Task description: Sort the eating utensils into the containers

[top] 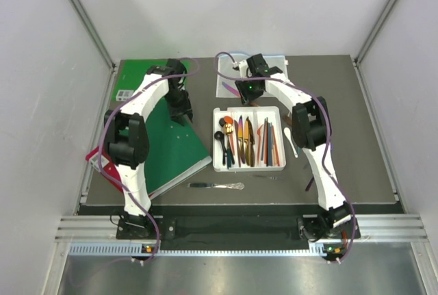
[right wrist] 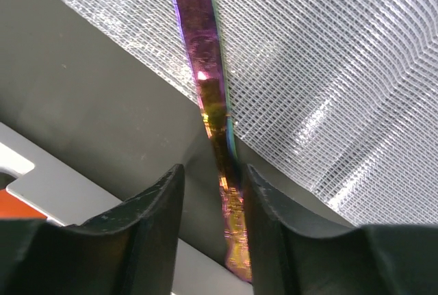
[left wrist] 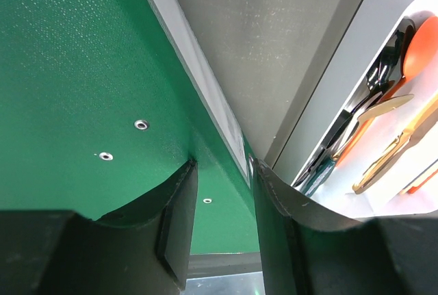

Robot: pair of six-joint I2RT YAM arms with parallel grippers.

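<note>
A shiny purple-to-gold knife (right wrist: pixel 205 76) lies partly on the white mesh mat (right wrist: pixel 321 90), its gold end reaching the tray rim in the right wrist view. Around that gold end, my right gripper is part open, the knife close to one finger; I cannot tell if they touch. The white tray (top: pixel 248 168) holds several spoons, knives and chopsticks in compartments. My left gripper hangs part open and empty over the edge of the green box (left wrist: pixel 82 117), left of the tray.
On the table lie a silver-handled knife (top: pixel 215 185) in front of the tray, a small fork (top: pixel 267 177), and a white spoon (top: pixel 291 141) to its right. A red item (top: pixel 102 168) sits at the left. The table's far right is clear.
</note>
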